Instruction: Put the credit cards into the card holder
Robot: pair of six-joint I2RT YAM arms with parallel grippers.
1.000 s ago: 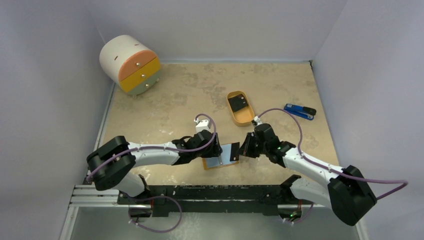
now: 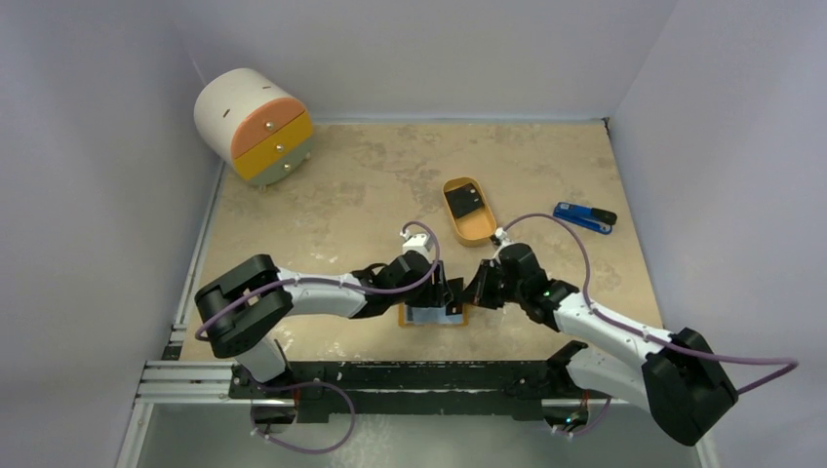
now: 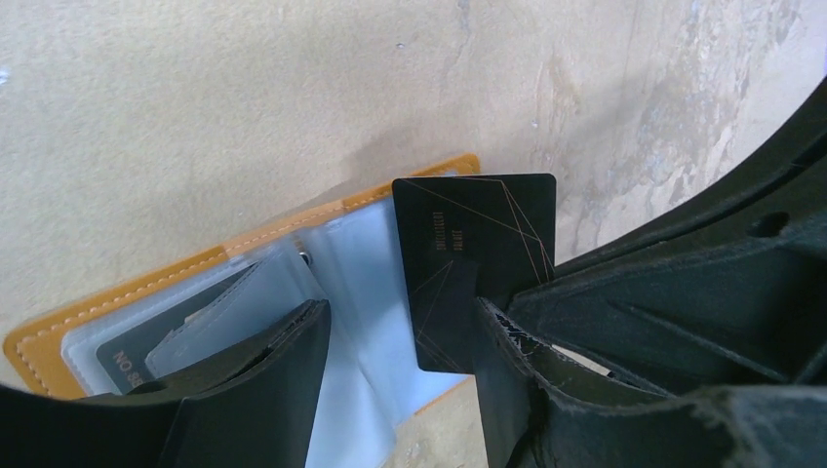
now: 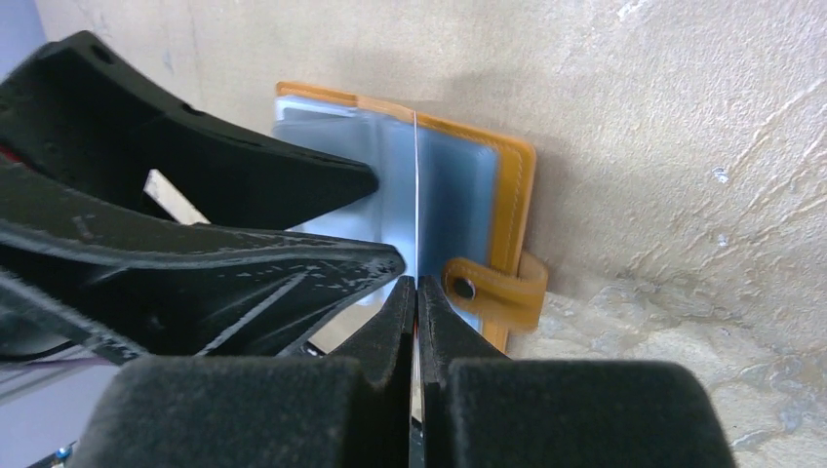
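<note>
The card holder (image 2: 421, 317), tan-edged with a pale blue inside, lies open on the table. A dark grey card (image 3: 137, 357) shows in its left pocket in the left wrist view. My right gripper (image 2: 472, 295) is shut on a black card, which stands over the holder's right part; the right wrist view shows this card (image 4: 417, 185) edge-on. Whether its lower edge is inside a pocket cannot be told. My left gripper is part open above the holder, its right fingertip close to the black card.
A tan tray (image 2: 475, 232) with black cards (image 2: 464, 201) stands behind the grippers. At the right lies a blue stapler (image 2: 583, 216); a drawer cabinet (image 2: 255, 122) is at the back left. In the right wrist view, the holder's snap strap (image 4: 502, 295) sticks up.
My left gripper has moved right, close to the card. The holder has turned slightly and shifted a little right. The black card and my right gripper have moved only slightly.
</note>
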